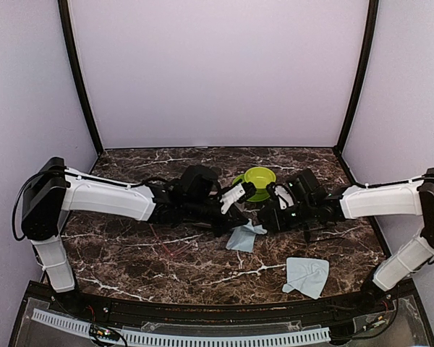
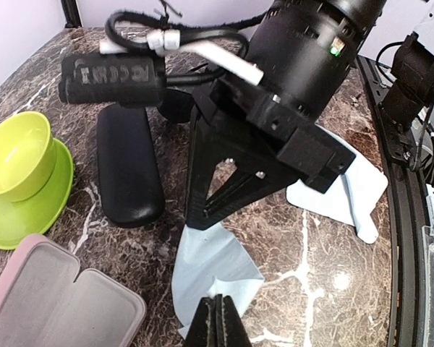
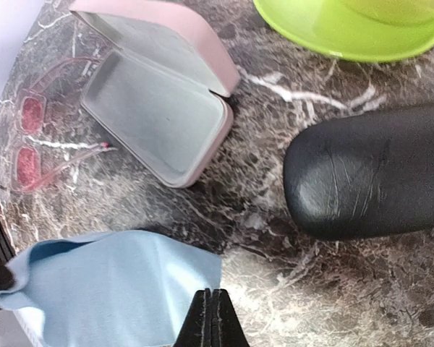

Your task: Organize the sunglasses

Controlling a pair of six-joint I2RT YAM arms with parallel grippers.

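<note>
A light blue cloth point(image 1: 241, 237) is stretched between my two grippers above the table. My left gripper is shut on a folded part of it. My right gripper is shut too, its tips at the cloth's edge; the left wrist view shows them on its upper corner. Pink-lensed sunglasses point(image 3: 29, 141) lie with arms unfolded beside an open pink case point(image 3: 152, 116), which looks empty. A closed black case point(image 2: 129, 166) rests near the right gripper. Dark lens-like glasses point(image 2: 176, 105) show partly behind the right arm.
A lime green bowl point(image 1: 260, 178) on a green plate point(image 2: 58, 191) stands behind the cases. Another pale cloth point(image 1: 306, 277) lies flat at the front right. The front left of the marbled table is clear.
</note>
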